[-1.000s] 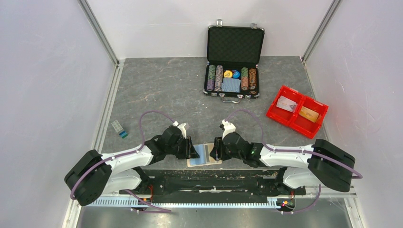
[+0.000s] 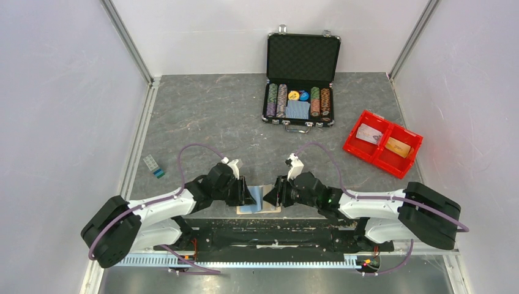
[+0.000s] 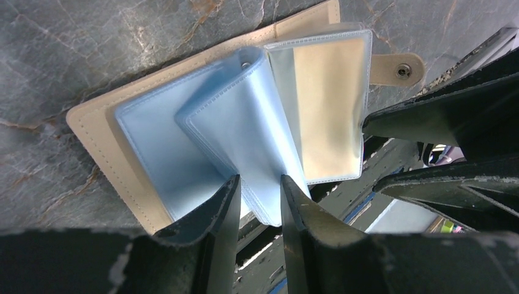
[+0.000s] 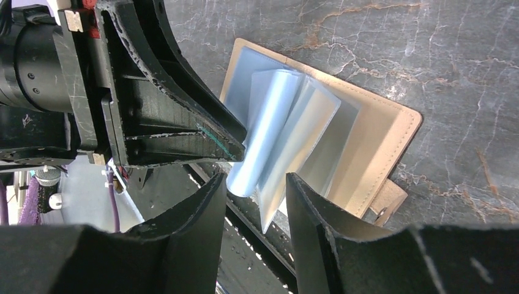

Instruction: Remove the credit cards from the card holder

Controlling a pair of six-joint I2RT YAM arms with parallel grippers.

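The card holder lies unfolded on the grey table (image 2: 232,138) at the front, tan cover (image 3: 116,150) down, its blue and clear sleeves fanned up. One blue sleeve (image 3: 251,122) curls between the fingers of my left gripper, which stands partly open with a gap around the sleeve. My right gripper is open over the other side, the rolled blue sleeve (image 4: 266,131) and a clear sleeve (image 4: 303,135) standing between its fingers. No card shows clearly in the sleeves. From above, both grippers hide much of the holder (image 2: 267,193).
At the right stands a red two-part tray (image 2: 349,147), a white card (image 2: 368,133) and an orange card (image 2: 398,147) in it. An open chip case (image 2: 303,58) is at the back. A small pale block (image 2: 151,163) lies at left. The middle is clear.
The card holder has shifted slightly left and straightened. My right gripper has moved a little over it; the left has barely moved.
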